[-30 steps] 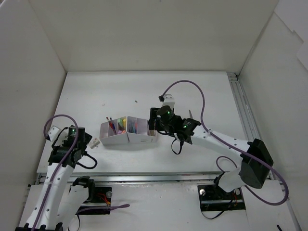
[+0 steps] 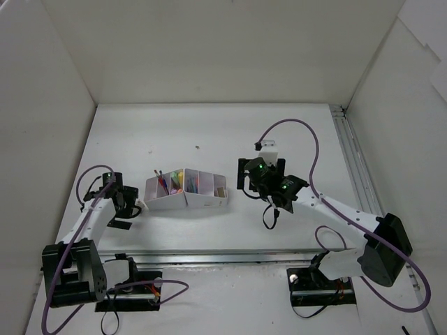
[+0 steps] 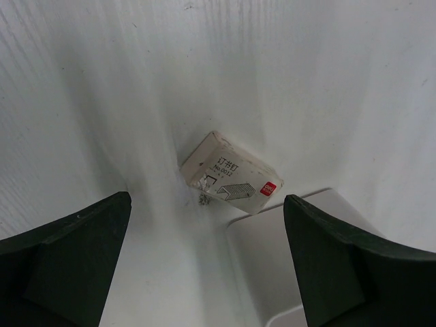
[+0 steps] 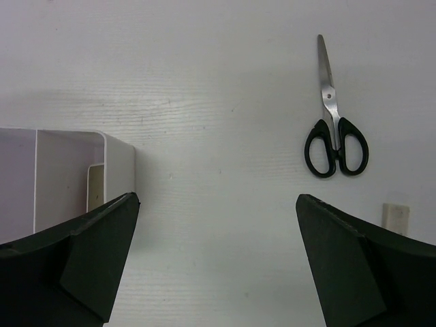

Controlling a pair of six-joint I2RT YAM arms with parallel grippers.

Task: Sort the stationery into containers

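Note:
A small staple box (image 3: 231, 174) lies on the table in the left wrist view, between the fingertips of my open left gripper, beside a pale container (image 3: 266, 252). My right gripper is open above the table, near the right end of the sectioned container (image 4: 119, 170). Black-handled scissors (image 4: 328, 95) and a pale block (image 4: 395, 218) lie to its right. In the top view the two white containers (image 2: 206, 199) stand mid-table with pens and colourful items inside.
The back of the table (image 2: 209, 125) is clear apart from a small speck. Walls border it at the back and sides. The front edge has a metal rail (image 2: 209, 256).
The right arm has moved right, away from the containers. The left arm has shifted, its gripper now over the area of the staple box left of the containers.

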